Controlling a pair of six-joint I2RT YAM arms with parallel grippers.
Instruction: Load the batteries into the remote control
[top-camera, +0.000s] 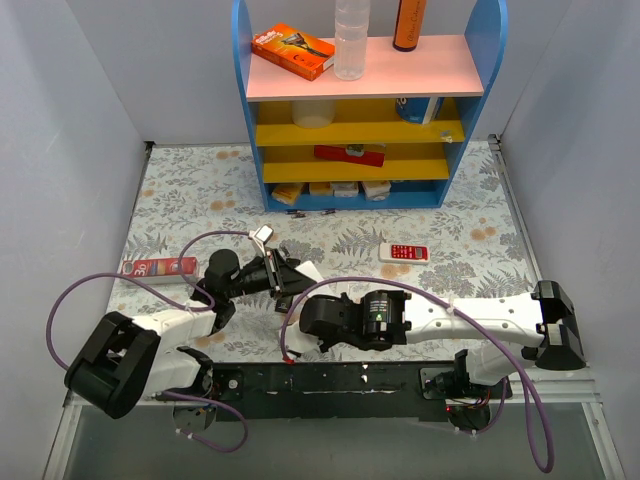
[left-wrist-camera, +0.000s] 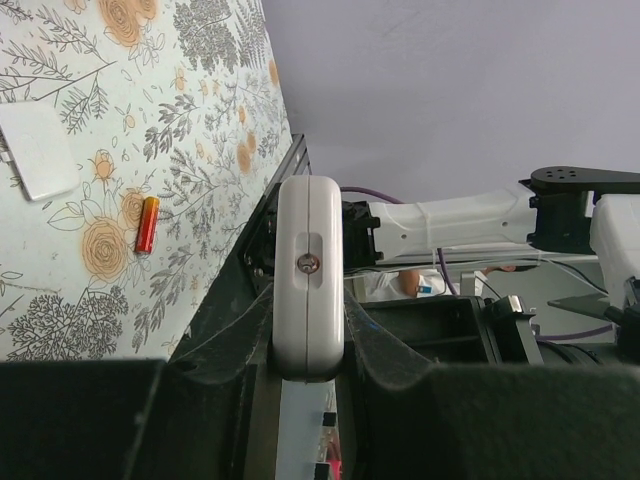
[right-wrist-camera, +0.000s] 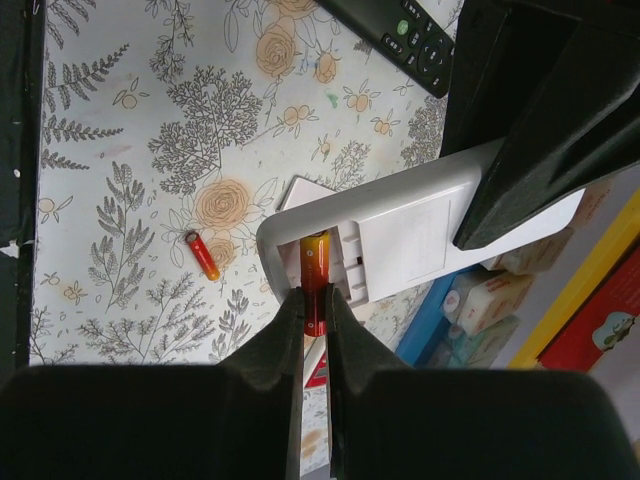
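Observation:
A white remote control with its battery compartment exposed is held by my left gripper, whose black fingers clamp its body in the right wrist view. The left wrist view shows the remote end-on. At the compartment, my right gripper is shut on an orange-and-red battery, which stands across the compartment opening; whether it is seated cannot be made out. A second battery lies loose on the table, seen also in the left wrist view as the red-yellow battery.
The white battery cover appears flat on the table. A black remote lies nearby, and a red-and-white calculator-like device is further right. Behind stands the blue shelf; a red box sits at left.

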